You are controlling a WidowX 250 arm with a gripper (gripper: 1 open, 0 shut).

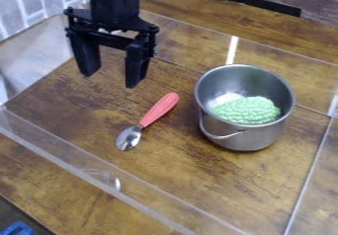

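My black gripper [113,63] hangs over the upper left of the wooden table, open, with nothing seen between its two fingers. Below and right of it lies a spoon with a red handle [158,110] and a metal bowl end pointing toward the lower left. To the right stands a steel pot [240,137] holding a green bumpy object [246,111], with something white beside it.
The wooden table [158,190] is bare around the spoon and across the front. Clear plastic walls run along the left and front edges. A pale strip marks the table behind the pot, and something blue sits at the bottom left corner.
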